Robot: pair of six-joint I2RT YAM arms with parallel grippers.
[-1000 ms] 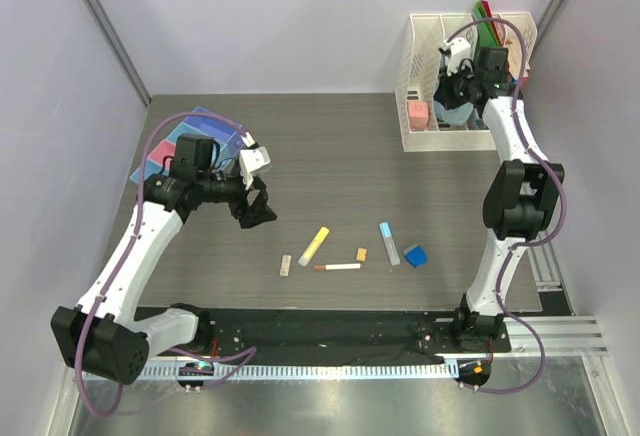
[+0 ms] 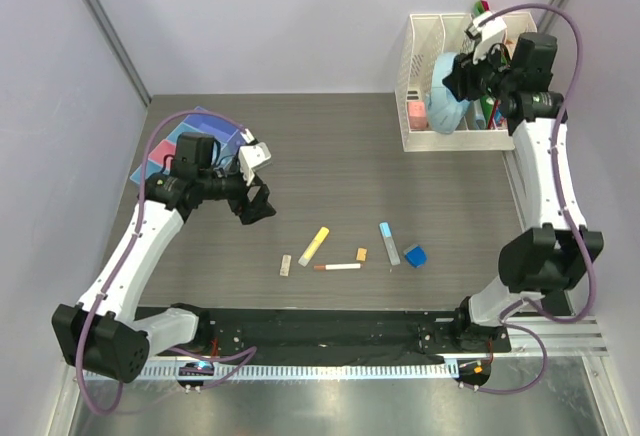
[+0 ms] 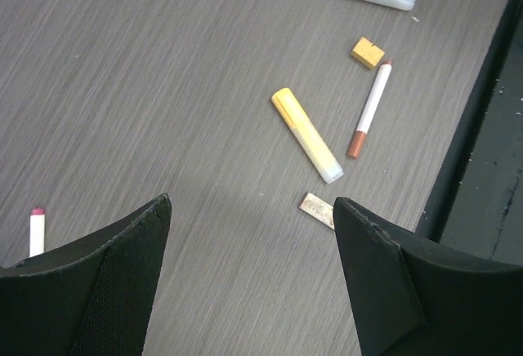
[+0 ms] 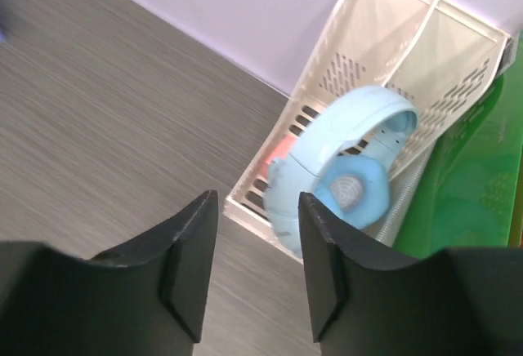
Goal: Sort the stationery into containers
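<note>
On the table lie a yellow highlighter (image 2: 314, 245), a white pen with brown end (image 2: 337, 267), a blue-capped marker (image 2: 388, 243), a small orange block (image 2: 361, 254), an eraser (image 2: 286, 265) and a blue block (image 2: 414, 255). My left gripper (image 2: 257, 203) hangs open over the table left of them, nothing between its fingers. My right gripper is open above the white compartment organizer (image 2: 405, 106); in it a light blue curved object (image 4: 325, 144) lies just beyond the fingertips, with a pink block (image 2: 417, 114) beside it.
Coloured trays (image 2: 160, 156) sit at the back left, partly behind my left arm. Green items (image 4: 458, 193) stand in the organizer's right side. The middle of the table is clear.
My right arm has risen and moved right from low in the organizer, uncovering more of the light blue object. The left arm and table items are unchanged.
</note>
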